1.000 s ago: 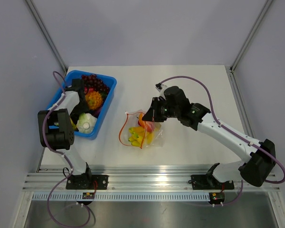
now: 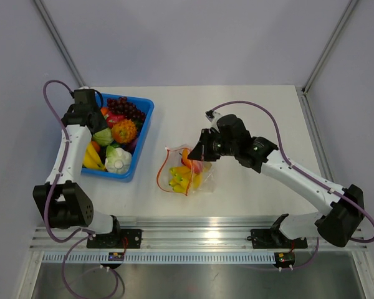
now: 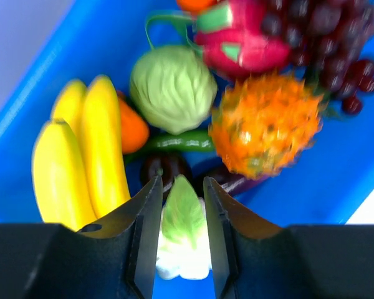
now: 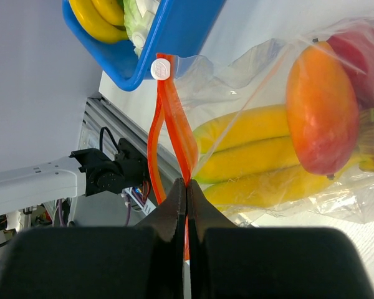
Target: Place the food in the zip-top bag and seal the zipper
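Observation:
The clear zip top bag (image 2: pixel 202 185) with an orange-edged mouth stands open mid-table. Yellow bananas (image 4: pixel 249 159), a red-orange mango (image 4: pixel 322 109) and a dark red item show through its film. My right gripper is shut, its fingertips pinching the bag's orange strip (image 4: pixel 176 124). Over the blue basket (image 2: pixel 133 163) hangs my left gripper, open with a modest gap and nothing held. Below it lie a cauliflower (image 2: pixel 118 160), a green cabbage (image 3: pixel 173 89), bananas (image 3: pixel 104 146) and a spiky orange fruit (image 3: pixel 266 124).
Dark grapes (image 3: pixel 327 47) and a pink dragon fruit (image 3: pixel 246 43) fill the basket's far part. Right of and behind the bag, the white table (image 2: pixel 262 103) is bare. A grey wall (image 2: pixel 19 124) rises close along the left side.
The left arm has moved left and up the picture, from beside the cauliflower toward the basket's left edge, uncovering the bananas and cabbage. The right arm and bag have stayed put.

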